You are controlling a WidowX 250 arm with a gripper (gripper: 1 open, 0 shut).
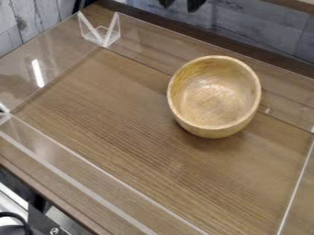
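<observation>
A wooden bowl [212,96] sits empty on the wooden table [110,147], right of centre. My gripper [185,5] is only a dark sliver at the top edge of the view, behind the bowl and well apart from it; most of it is out of frame, so its fingers and anything between them are hard to make out.
A small clear plastic stand [101,29] is at the back left. A grey backboard [270,37] runs along the rear edge. The left and front of the table are otherwise clear.
</observation>
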